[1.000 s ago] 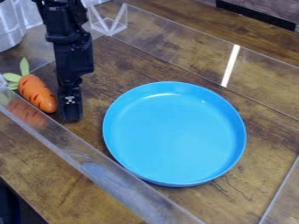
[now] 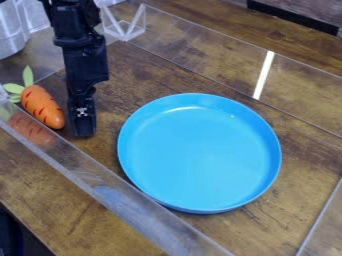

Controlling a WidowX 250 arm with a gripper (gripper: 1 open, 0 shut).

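Observation:
A toy carrot (image 2: 42, 105) with green leaves lies on the wooden surface at the left. Just right of it, the black gripper (image 2: 80, 118) reaches down from the top left, its tip low beside the carrot. It is open, though the dark fingers are hard to tell apart; nothing shows held. A large blue plate (image 2: 198, 150) rests to the right of the gripper.
A clear transparent wall (image 2: 140, 216) runs diagonally across the near left, close to the carrot and plate. A white object (image 2: 16, 25) stands at the top left. The wood behind and right of the plate is bare.

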